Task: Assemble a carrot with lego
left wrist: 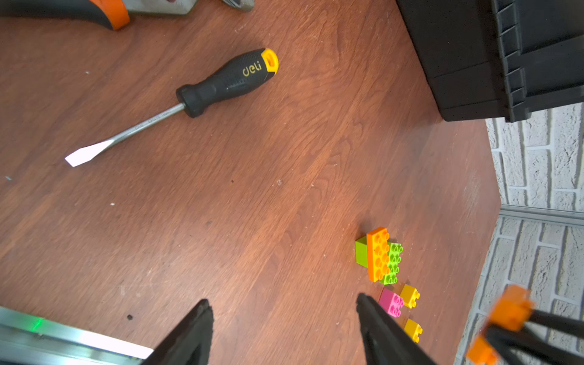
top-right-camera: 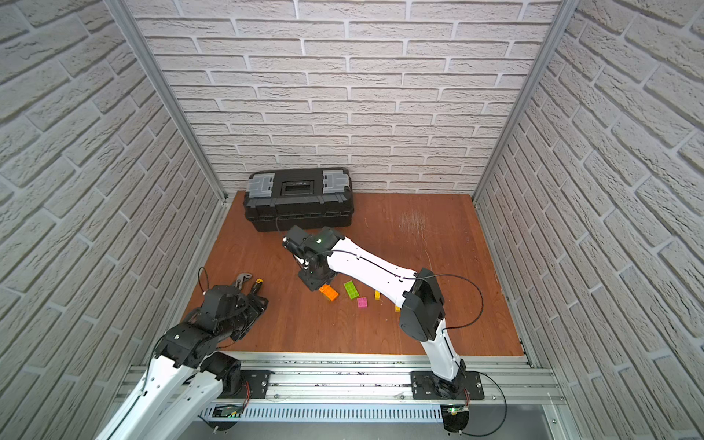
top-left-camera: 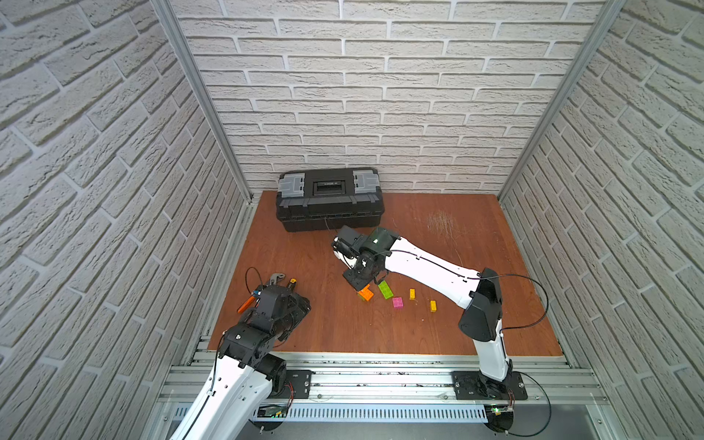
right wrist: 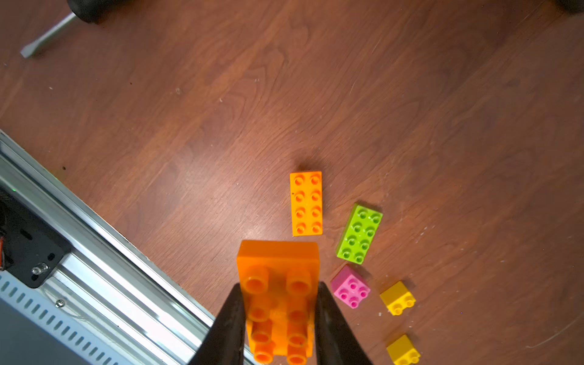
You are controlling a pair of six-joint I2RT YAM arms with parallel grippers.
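Observation:
An orange eight-stud brick (right wrist: 278,261) is held upright in my right gripper, which is shut on it, above the table. Below it lie another orange brick (right wrist: 306,203), a green brick (right wrist: 359,233), a pink brick (right wrist: 349,286) and two yellow bricks (right wrist: 398,298). In the left wrist view the orange brick appears in front of the green one. My left gripper hangs at the table's left, part open with nothing between its fingers.
A black toolbox (top-left-camera: 330,198) stands at the back. A screwdriver (left wrist: 225,82) and other tools lie under and beside the left arm. The back right of the table (top-left-camera: 462,227) is clear.

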